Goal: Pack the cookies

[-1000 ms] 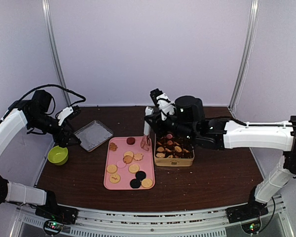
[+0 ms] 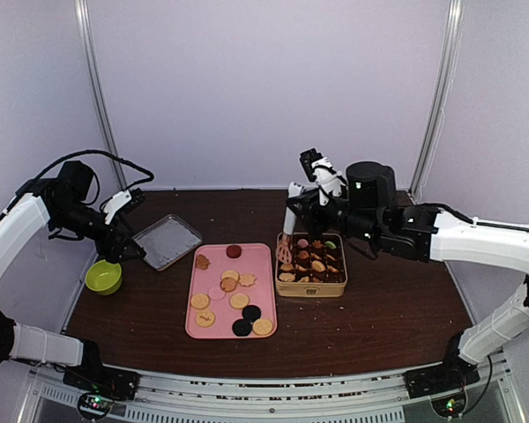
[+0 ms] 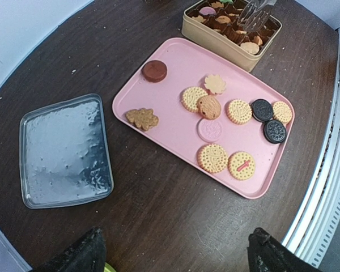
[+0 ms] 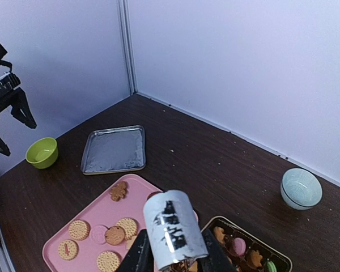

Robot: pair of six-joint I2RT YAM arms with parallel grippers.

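A pink tray (image 2: 210, 326) holds assorted cookies, round, dark and shaped, also in the left wrist view. Right of it a beige box (image 2: 310, 289) with dark compartments holds several cookies. My right gripper (image 2: 301, 204) is shut on a silver-handled tongs-like utensil (image 4: 173, 226); its pale head hangs over the box's left edge, with nothing clearly visible on it. My left gripper (image 2: 122, 242) stands open at the left above the table, its fingers at the bottom of the left wrist view.
An empty metal tray (image 2: 167, 240) lies at the back left, a green bowl (image 2: 103, 278) at the far left. A pale bowl (image 4: 300, 190) stands behind the box. The table's front strip is clear.
The right gripper and utensil moved right from the pink tray to the box's left edge. The left arm is still.
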